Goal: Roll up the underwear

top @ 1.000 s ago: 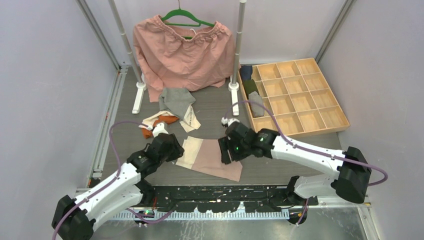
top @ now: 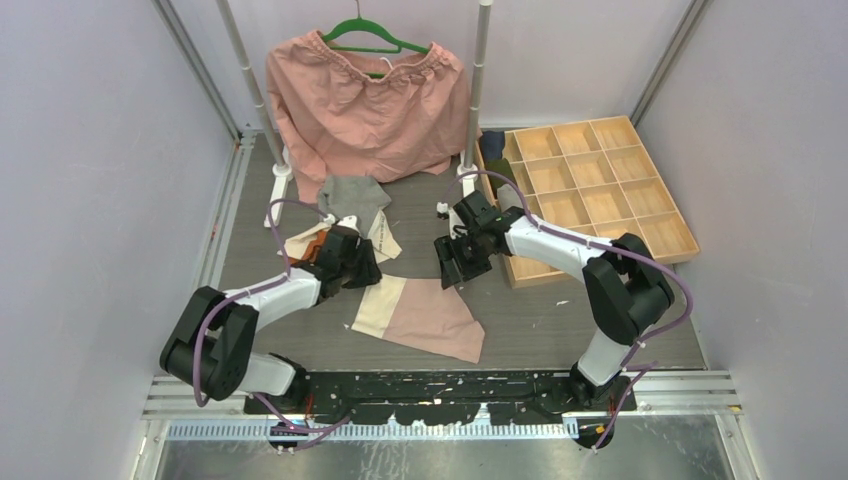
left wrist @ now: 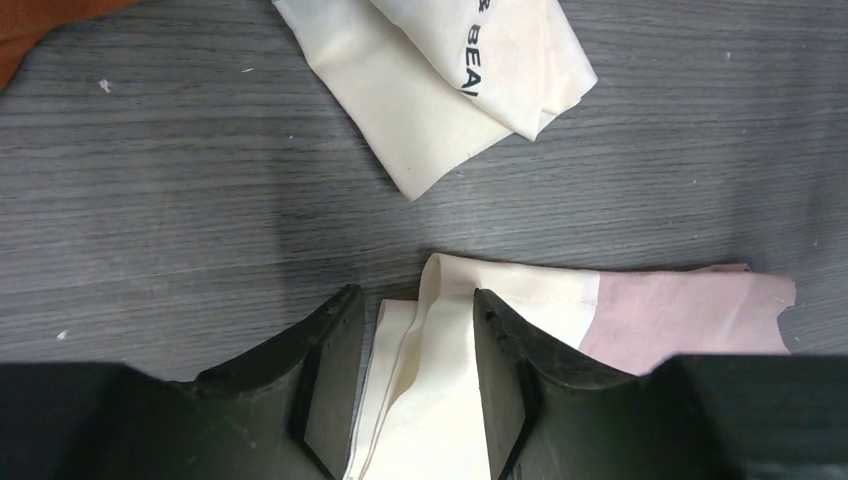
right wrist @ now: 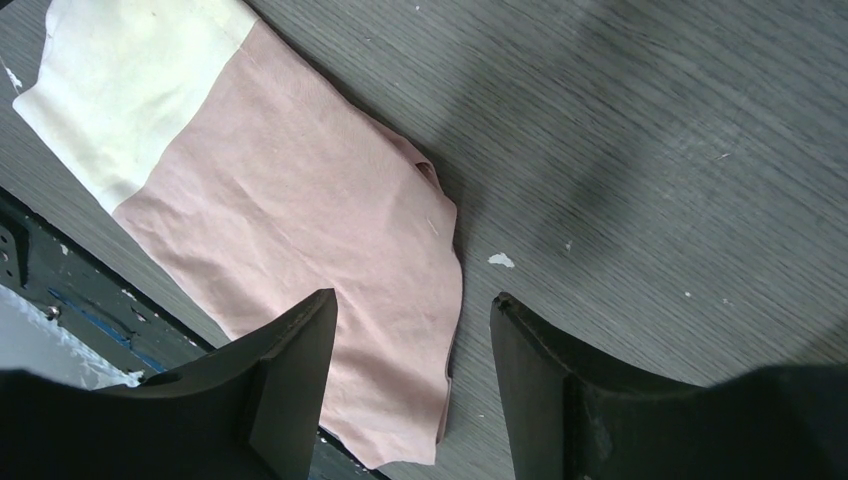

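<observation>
A flat, folded pair of underwear [top: 430, 318], cream at the left end and pink over the rest, lies near the front of the table. My left gripper is part open above its far-left cream corner; in the left wrist view that corner shows between the fingers, with space at the left one. Over by the far pink edge is my right gripper, open, with no cloth gripped. In the right wrist view the pink part [right wrist: 300, 190] lies below and to the left of its fingers.
Behind the left gripper lies a loose pile of grey cloth [top: 352, 200], cream and orange pieces. A wooden compartment box [top: 610, 190] stands at the back right, some rolled cloths in its left column. Pink shorts [top: 370, 110] hang at the back.
Both arms have moved toward the back of the table, the right one early on. The left gripper has also shifted right, to the cloth's far-left corner. The underwear lies where it was.
</observation>
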